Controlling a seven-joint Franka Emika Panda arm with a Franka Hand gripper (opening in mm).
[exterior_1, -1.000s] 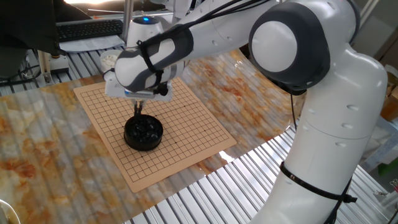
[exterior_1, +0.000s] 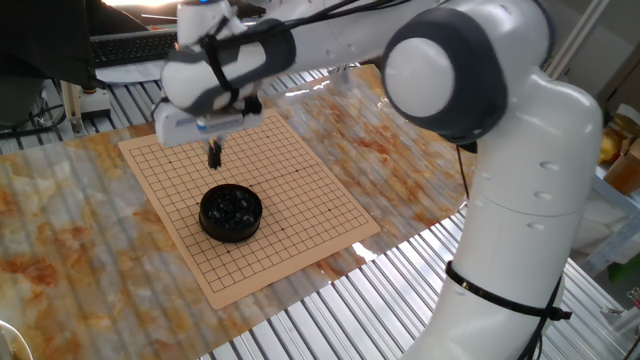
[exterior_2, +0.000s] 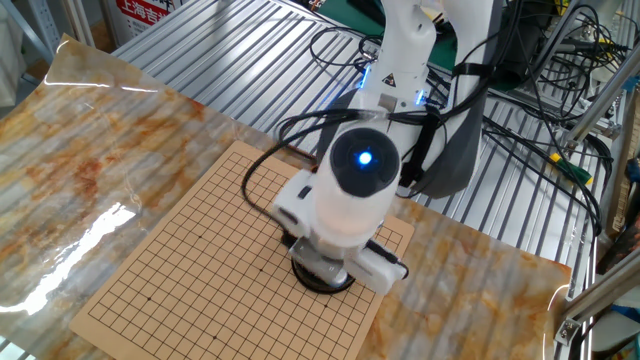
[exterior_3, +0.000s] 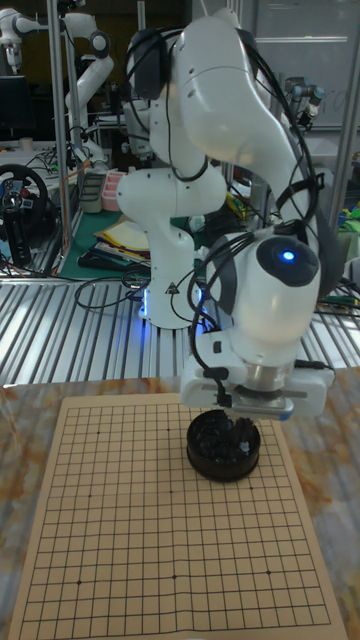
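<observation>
A round black bowl of dark, glossy pieces stands on the wooden grid board. In the first exterior view my gripper points down above the board, with its dark fingers close together just beyond the bowl's rim. Whether anything is between the fingertips is too small to make out. From the second exterior view, the gripper's white body hides the fingers and most of the bowl. In the third exterior view the bowl sits below the hand, and the dark fingers blend into the dark pieces.
The board's grid is bare apart from the bowl. Around it lies a marbled brown sheet with free room. A keyboard is at the back left in the first exterior view. Cables run along my arm.
My gripper has risen and moved left and away from the bowl in the first exterior view. The fingers, seen at the bowl's rim before, are now clear of it. The bowl has not moved.
</observation>
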